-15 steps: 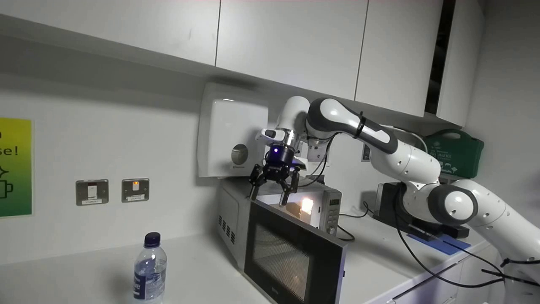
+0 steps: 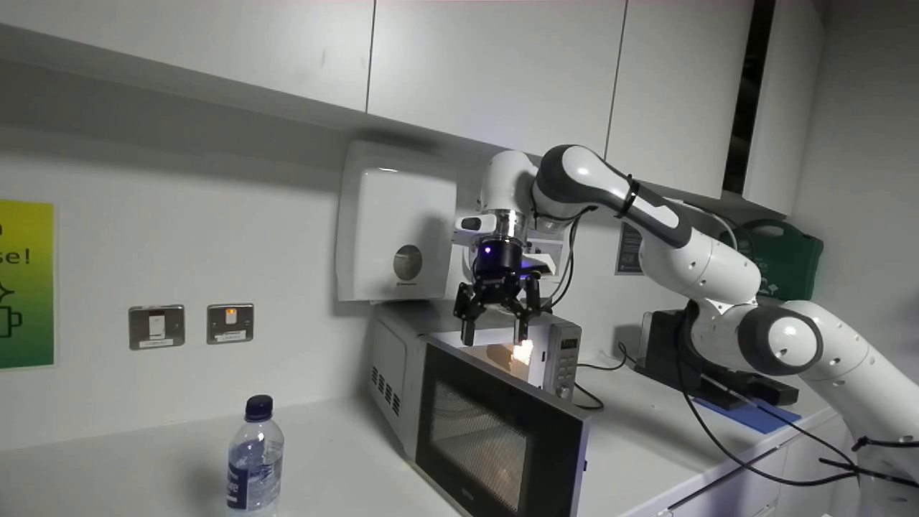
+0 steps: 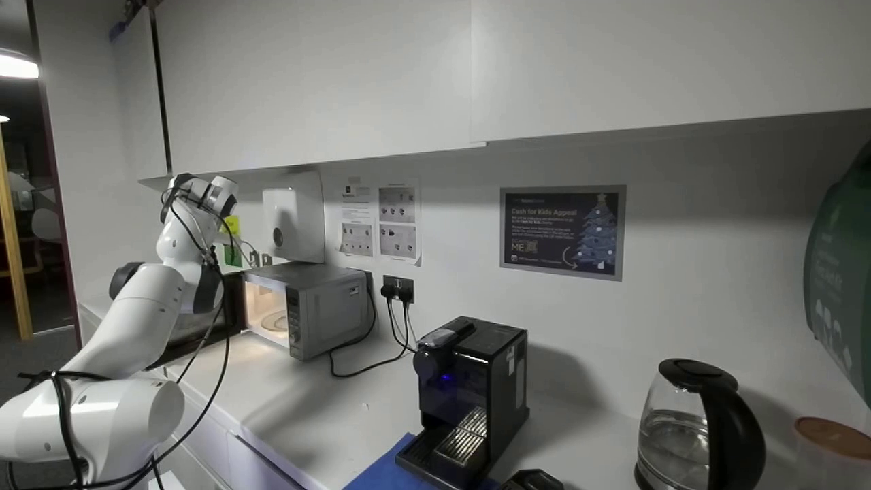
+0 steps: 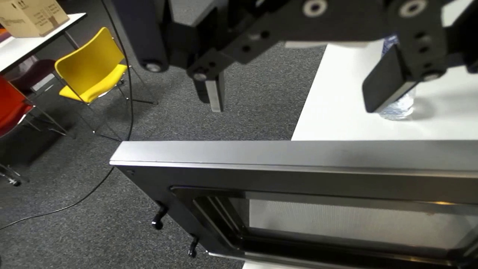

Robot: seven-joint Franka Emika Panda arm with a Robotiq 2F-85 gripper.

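Observation:
My gripper (image 2: 495, 334) hangs over the open microwave door, fingers pointing down and spread apart, with nothing between them. The microwave (image 2: 398, 369) stands against the wall with its door (image 2: 508, 431) swung wide and its inside lit. In the wrist view the top edge of the door (image 4: 286, 154) lies just past the open fingertips (image 4: 214, 96); I cannot tell whether they clear it in height. A water bottle (image 2: 255, 461) with a dark blue cap is upright on the counter left of the microwave. Exterior view 2 shows the lit cavity with a glass turntable (image 3: 275, 321), while the arm hides my gripper.
A coffee machine (image 3: 473, 392) on a blue mat and a glass kettle (image 3: 686, 425) stand further right. Wall cabinets (image 2: 491, 69) overhang the arm. Black cables (image 3: 359, 371) trail beside the microwave. Bare counter (image 2: 344, 465) surrounds the bottle.
The gripper has moved a little to the right in exterior view 1, and its tilt has become more nearly vertical. The microwave door and bottle have stayed where they were.

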